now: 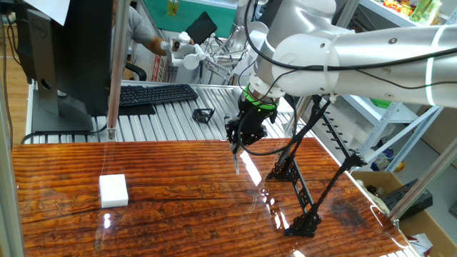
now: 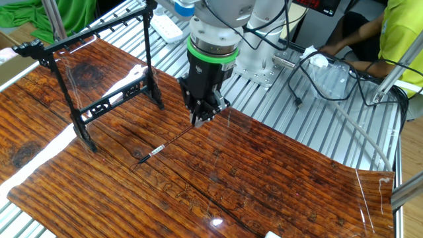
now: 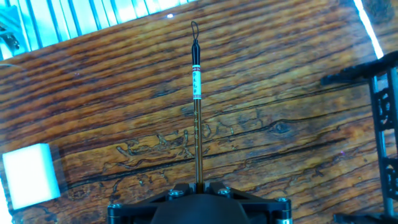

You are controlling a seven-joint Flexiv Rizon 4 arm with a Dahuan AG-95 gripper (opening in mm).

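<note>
A slender writing brush point(image 3: 198, 134) with a brown shaft, a white label, a black end and a hanging loop juts out from my gripper in the wrist view. The fingers are shut on its near end, and the part inside them is hidden. Exterior view 2 shows the brush point(image 2: 157, 151) slanting away from the fingertips over the wooden table; whether it touches the surface I cannot tell. From exterior view 1 my gripper point(image 1: 236, 148) points down above the table's back part, and only a short stretch of the brush shows.
A black rack point(image 1: 303, 193) with hooks along its top bar stands close to the gripper, on the right in exterior view 1. At the left lies a white block point(image 1: 113, 190). Bare wooden tabletop point(image 1: 178, 185) lies between them.
</note>
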